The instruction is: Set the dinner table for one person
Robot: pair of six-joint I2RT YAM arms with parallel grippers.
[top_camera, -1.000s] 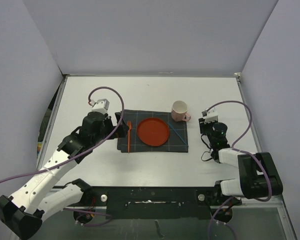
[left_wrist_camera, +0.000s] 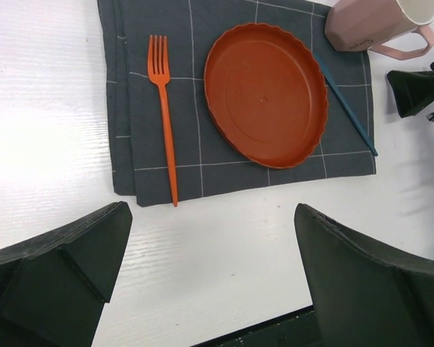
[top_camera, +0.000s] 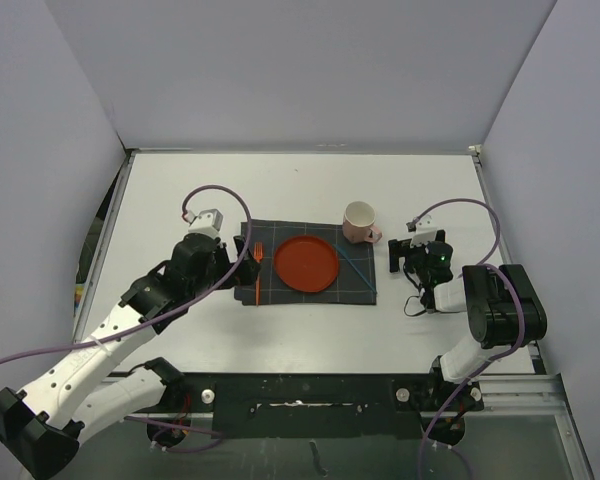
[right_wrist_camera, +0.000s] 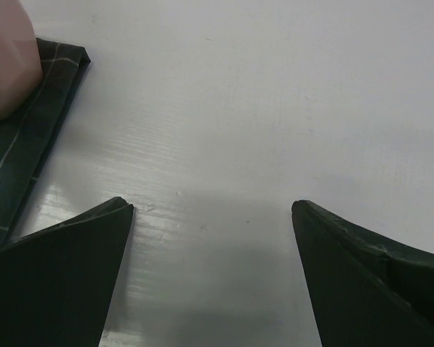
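Note:
A dark checked placemat (top_camera: 290, 233) holds an orange plate (top_camera: 306, 264), with an orange fork (left_wrist_camera: 166, 130) on its left and a blue utensil (left_wrist_camera: 346, 105) on its right. A pink mug (top_camera: 359, 220) stands on the mat's back right corner. My open left gripper hangs over the mat's left side near the fork, empty. My right gripper is open low over bare table right of the mat, nothing between its fingers; the mug shows at the edge of the right wrist view.
The white table (top_camera: 190, 175) is clear behind and in front of the mat. Grey walls rise at the back and both sides.
My left gripper has moved slightly toward the front. The right arm has shifted, and its gripper's fingers now appear spread wider in the top view.

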